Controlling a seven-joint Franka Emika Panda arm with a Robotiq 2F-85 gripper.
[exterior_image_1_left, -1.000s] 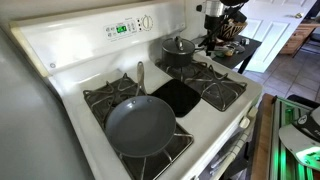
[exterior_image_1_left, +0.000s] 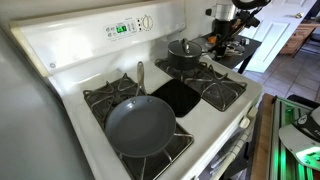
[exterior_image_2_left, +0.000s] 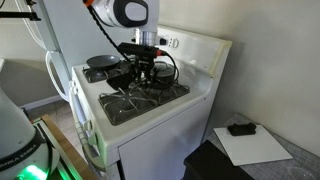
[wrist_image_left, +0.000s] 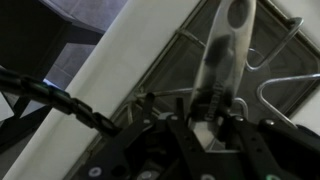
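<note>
A dark lidded pot (exterior_image_1_left: 185, 50) stands at the back burner on the right side of the stove in exterior view 1. My gripper (exterior_image_1_left: 214, 42) is beside it on the right, shut on its handle. In the wrist view, a silver handle (wrist_image_left: 228, 50) with a hole near its end runs into the fingers of my gripper. The pot's body is not clear in that view. From exterior view 2, the arm partly covers the pot (exterior_image_2_left: 163, 73), and the grip itself is hard to make out.
A grey frying pan (exterior_image_1_left: 140, 125) occupies the left burners, its handle (exterior_image_1_left: 140, 78) pointing to the back. Between the burners lies a black flat plate (exterior_image_1_left: 180, 97). The front right grate (exterior_image_1_left: 222, 92) is clear. The stove's back panel (exterior_image_1_left: 100, 40) rises behind.
The pot has shifted a little to the right and forward in exterior view 1, together with my gripper. The frying pan has stayed put.
</note>
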